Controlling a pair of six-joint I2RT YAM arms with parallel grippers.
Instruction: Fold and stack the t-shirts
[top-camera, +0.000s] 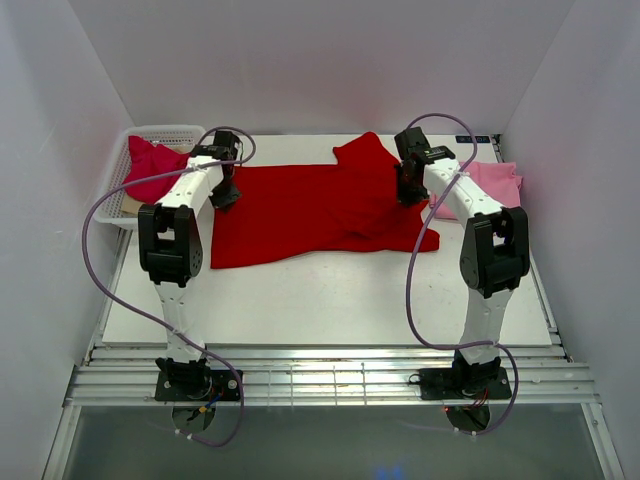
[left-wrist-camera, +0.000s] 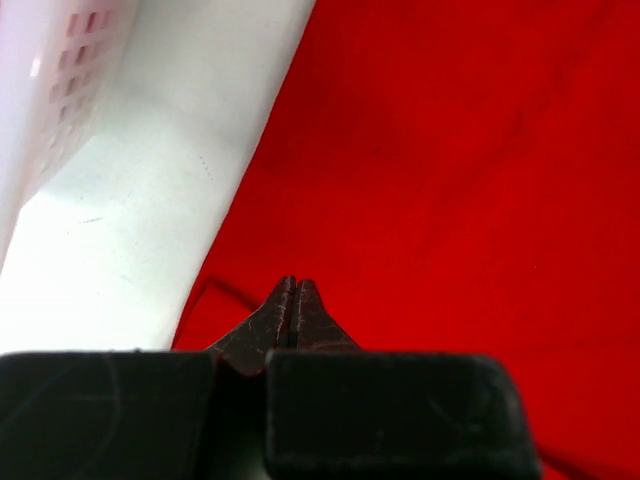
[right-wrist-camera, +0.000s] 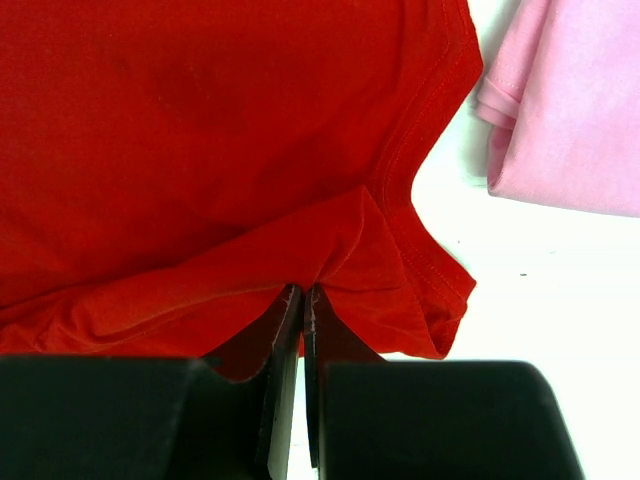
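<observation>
A red T-shirt (top-camera: 300, 210) lies spread across the table, its lower part folded over. My left gripper is shut above the shirt's left side, near the white margin, with nothing showing between its fingers. My right gripper is shut on a folded-over layer of the red shirt at its right side, near the sleeve. A folded pink shirt (right-wrist-camera: 570, 100) lies beside it on the right.
A white basket (top-camera: 113, 190) with crumpled red cloth (top-camera: 150, 166) stands at the back left, close to my left gripper. The front of the table (top-camera: 330, 305) is bare, and walls rise at the sides and back.
</observation>
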